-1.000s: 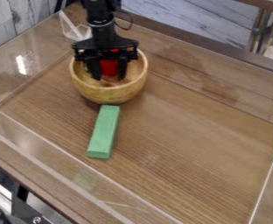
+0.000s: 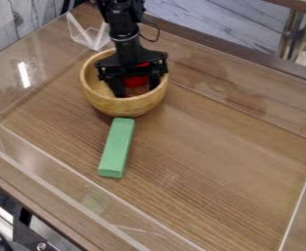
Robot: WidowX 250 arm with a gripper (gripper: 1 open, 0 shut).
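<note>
My black gripper (image 2: pixel 129 69) reaches down from the top centre into a round wooden bowl (image 2: pixel 110 103) at the upper left of the camera view, with its fingertips over a red object (image 2: pixel 134 79) inside. Dark fingers hide part of the red object, and I cannot tell whether they touch or hold it. A long green block (image 2: pixel 117 147) lies on the wooden table just below the bowl.
The right and lower parts of the table (image 2: pixel 228 167) are bare. A clear plastic item (image 2: pixel 87 29) is at the back left, and a shelf edge runs along the top right.
My gripper has shifted slightly within the bowl's area, and its fingers now cover the red object differently. The bowl and green block look about the same.
</note>
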